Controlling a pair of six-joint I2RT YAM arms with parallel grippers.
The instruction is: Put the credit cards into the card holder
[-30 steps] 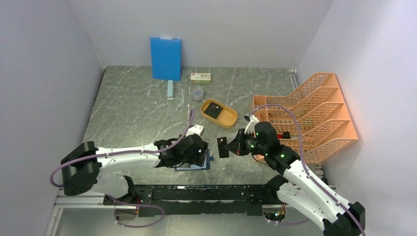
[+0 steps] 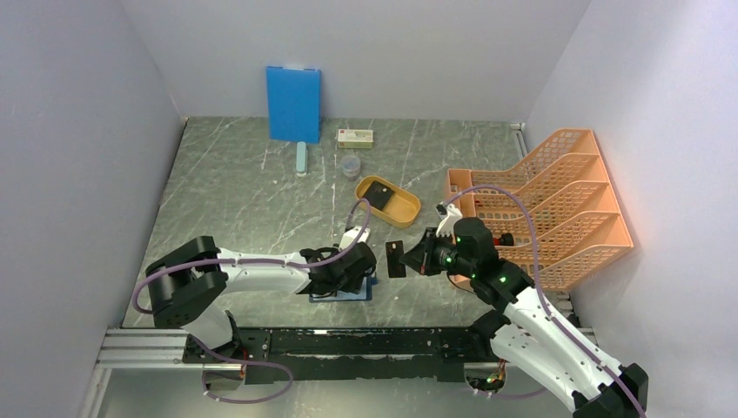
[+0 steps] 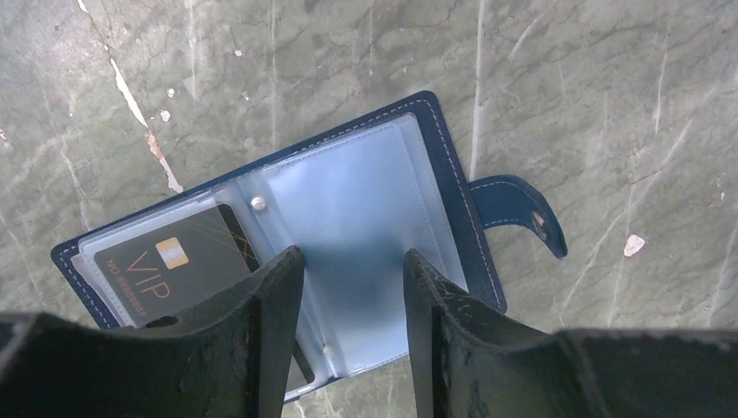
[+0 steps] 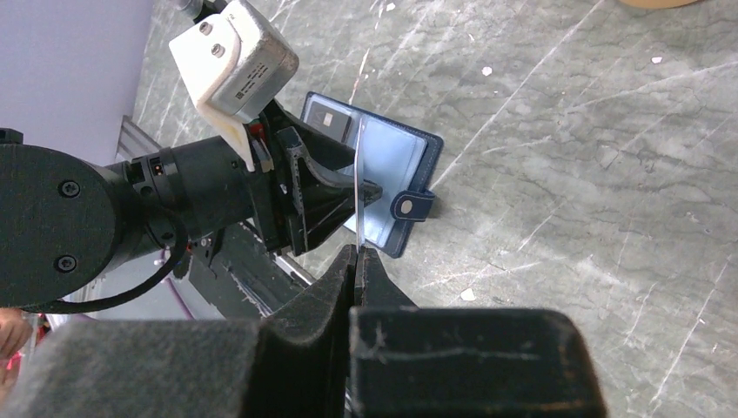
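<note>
The blue card holder [image 3: 365, 209] lies open on the table, its strap out to the right in the left wrist view. A dark VIP card [image 3: 165, 270] sits in its left clear pocket; the right pocket looks empty. Over the holder, my left gripper is part open, nothing between its fingers. My right gripper is shut on a dark card [image 2: 395, 259], which in the right wrist view is a thin edge-on card [image 4: 359, 187]. That card hangs to the right of the holder in the top view.
A yellow tray [image 2: 408, 210] with a black card stack [image 2: 378, 194] stands farther back. Behind it are a clear cup [image 2: 350, 166] and a small box [image 2: 355, 138]. An orange rack [image 2: 609, 218] fills the right side. The table's left back has an upright blue board with a small light-blue object in front of it.
The left arm has shifted rightward over the card holder in the top view. The right arm and its card have moved only very slightly.
</note>
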